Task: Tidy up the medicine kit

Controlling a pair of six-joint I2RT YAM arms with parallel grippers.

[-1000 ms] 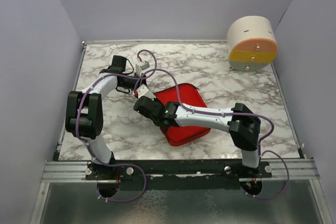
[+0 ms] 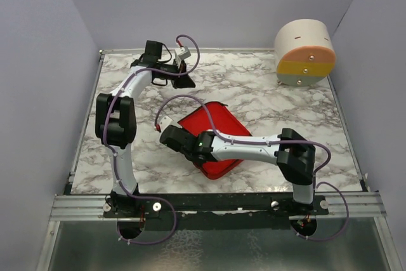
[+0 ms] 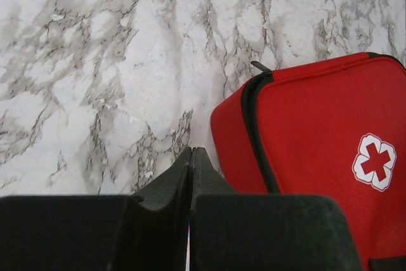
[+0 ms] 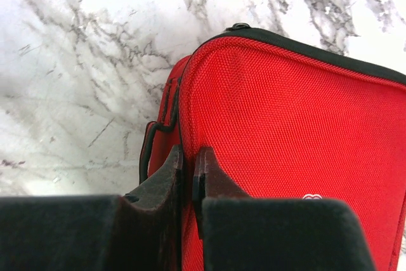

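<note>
The red medicine kit (image 2: 222,118) lies on the marble table, its white cross emblem and black zipper edge (image 3: 254,118) showing in the left wrist view. My right gripper is shut on the kit's left edge, where the red fabric and black piping (image 4: 149,150) run between and beside the fingers. My left gripper is shut with nothing visible between its fingers, held behind the kit, above bare marble. In the top view the right arm covers much of the kit's lower-left part.
A rounded cabinet (image 2: 298,36) with orange, yellow and grey-green front sections stands at the back right. Grey walls (image 2: 51,93) bound the table. The marble at the back centre and right of the kit is clear.
My left arm has risen away toward the back, off the kit. The right gripper has shifted toward the front-left, and the kit has moved slightly with it.
</note>
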